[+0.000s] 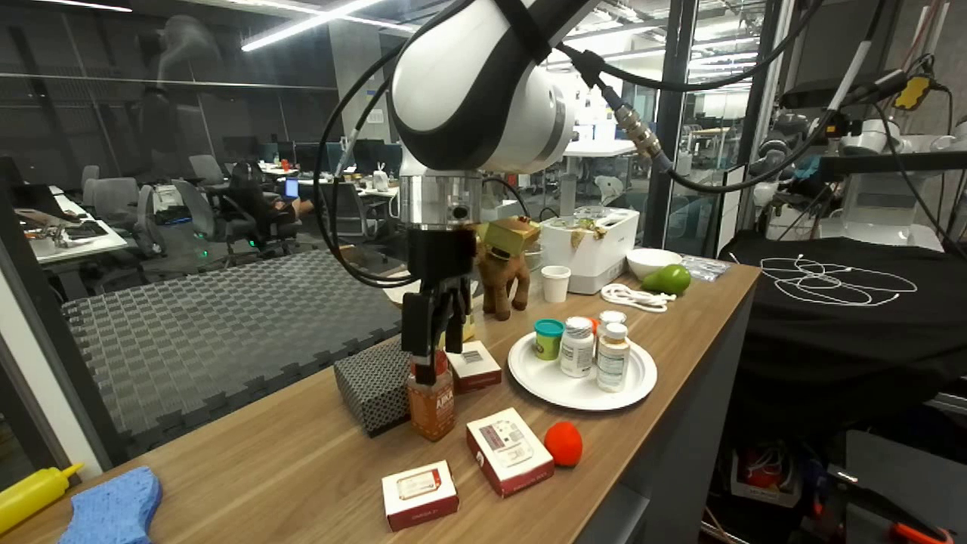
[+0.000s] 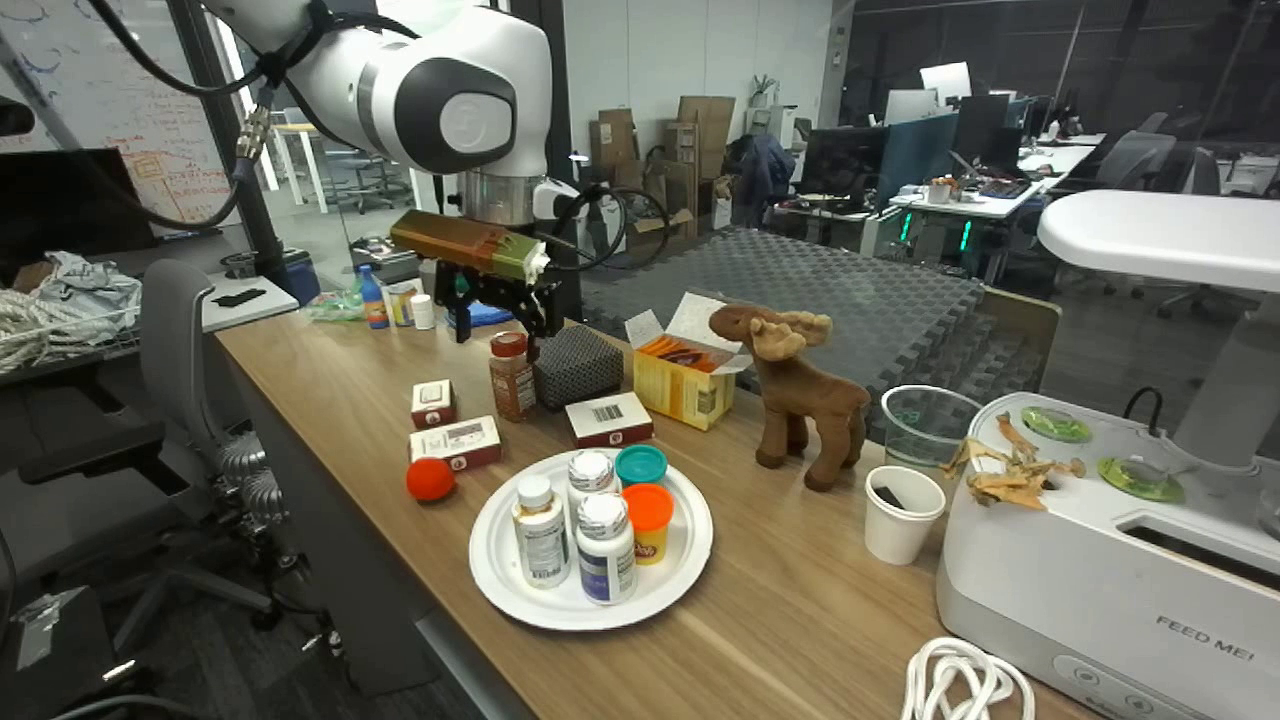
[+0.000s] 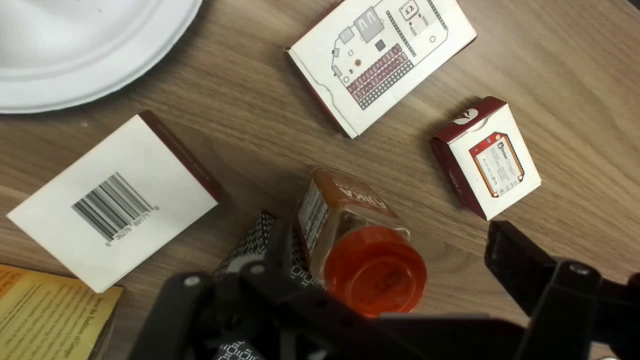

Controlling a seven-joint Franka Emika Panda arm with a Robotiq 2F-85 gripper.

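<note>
A paprika jar with a red lid stands upright on the table, between the open fingers in the wrist view. My gripper is pointed down at the top of this jar, its fingers wide apart and holding nothing. From the other side, the gripper hangs around lid height above the jar. Whether either finger touches the lid I cannot tell. A dark patterned box stands right beside the jar and is partly covered by a finger in the wrist view.
Close by lie three white-and-red boxes: a barcode one, a board-print one and a small one. A red ball and a white plate with several containers are near. A yellow carton and toy moose stand behind.
</note>
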